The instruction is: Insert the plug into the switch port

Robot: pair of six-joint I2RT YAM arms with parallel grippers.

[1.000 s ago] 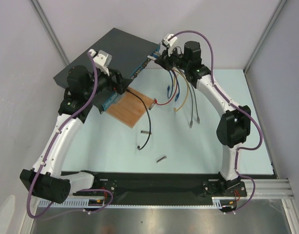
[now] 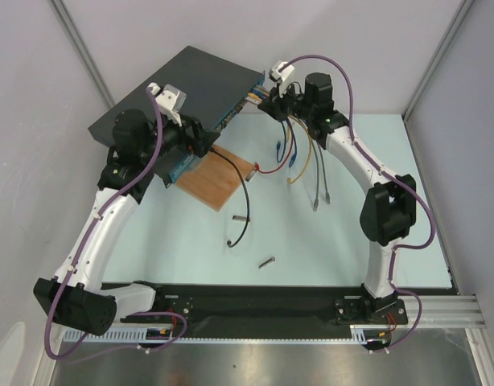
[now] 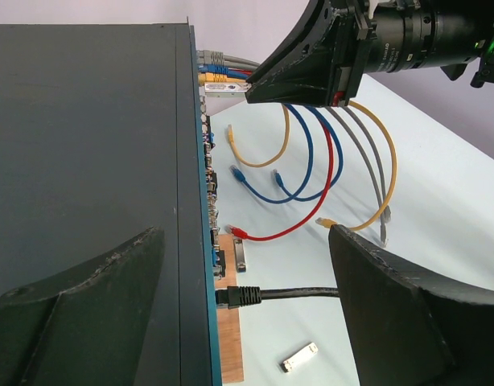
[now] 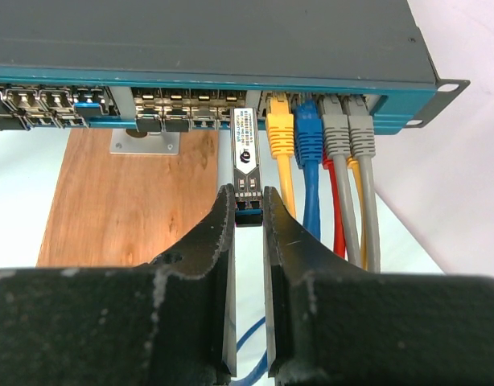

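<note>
The plug, a slim silver module with a white label, is pinched at its near end by my right gripper, which is shut on it. Its far end reaches the port row of the dark switch, just left of a plugged yellow cable. From these views I cannot tell whether that tip sits inside a port or only in front of it. In the left wrist view, the module lies roughly level, its tip close to the switch face. My left gripper is open by the switch's front edge, away from the module.
Yellow, blue and grey cables crowd the ports right of the module. A black cable is plugged in near the left gripper. Loose modules, including one silver piece, lie on the white table, whose front is mostly clear.
My right gripper has shifted slightly toward the front and right in the top view, carrying the module with it. The left arm looks unmoved.
</note>
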